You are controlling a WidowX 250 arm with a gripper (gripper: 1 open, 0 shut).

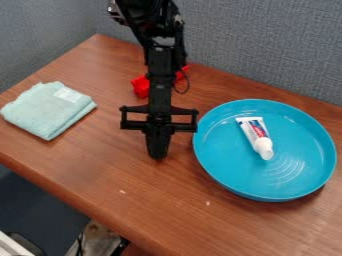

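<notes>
My black gripper (158,148) is low over the middle of the wooden table (147,200), its fingertips pointing down near the surface, shut with nothing visible between them. To its right a blue plate (241,175) holds a white toothpaste tube (257,135), lying on it. Left of the gripper lies a folded pale mint cloth (47,110). A red object (140,83) sits behind the arm, partly hidden by it.
A grey padded wall (267,45) runs along the back. The table's front-left edge drops to a dark floor with cables. Bare wood lies in front of the gripper and between cloth and arm.
</notes>
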